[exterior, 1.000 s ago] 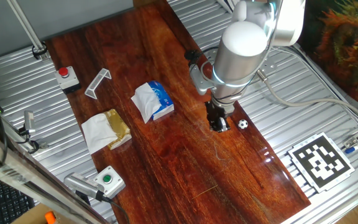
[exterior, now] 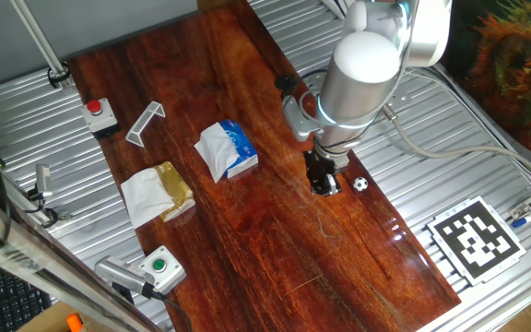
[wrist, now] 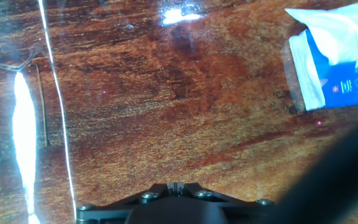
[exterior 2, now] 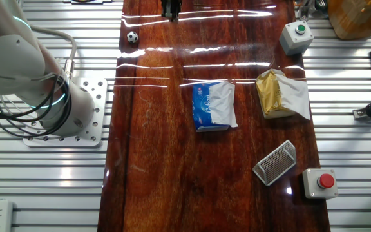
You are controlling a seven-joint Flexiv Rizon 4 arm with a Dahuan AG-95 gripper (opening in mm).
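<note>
My gripper hangs over the wooden table near its right edge in exterior view 1. In the wrist view its black fingertips meet at the bottom centre, shut with nothing showing between them. A blue tissue pack with white tissue pulled out lies mid-table, apart from the gripper; part of it shows at the upper right of the wrist view. Farther off, a gold tissue pack also has white tissue out. A small black-and-white ball rests close beside the gripper, by the table edge.
Along the opposite table edge are a red button box, a white perforated bracket and a green button box. A marker board lies off the table. Bare wood spreads around the gripper.
</note>
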